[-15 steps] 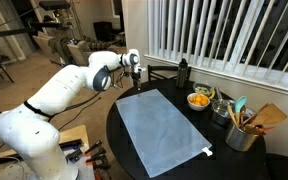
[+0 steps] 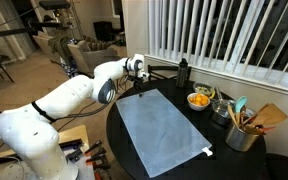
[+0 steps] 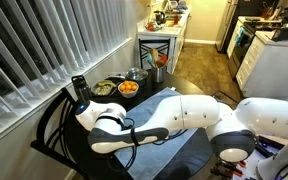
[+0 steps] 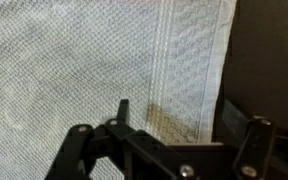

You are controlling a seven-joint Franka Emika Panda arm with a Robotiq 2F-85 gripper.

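A grey-blue towel (image 2: 169, 135) lies spread flat on the dark round table. In the wrist view its white, textured cloth (image 4: 74, 60) fills the left and middle, with a tan patch (image 4: 171, 124) near the hemmed edge. My gripper is open above that edge, one finger over the cloth and the other over the dark tabletop. Nothing shows between the fingers. Whether the fingertips touch the cloth cannot be told. In the first exterior view, the white arm (image 2: 79, 95) reaches to the towel's far left corner.
Along the table's back side stand a dark bottle (image 2: 182, 74), a bowl of oranges (image 2: 198, 100) and a metal pot holding utensils (image 2: 241, 135). Window blinds (image 2: 244, 35) rise behind them. Bare tabletop (image 4: 269, 50) lies beyond the towel's edge.
The arm's far end has come down at the towel's far left corner. The towel and the objects on the table look unmoved.
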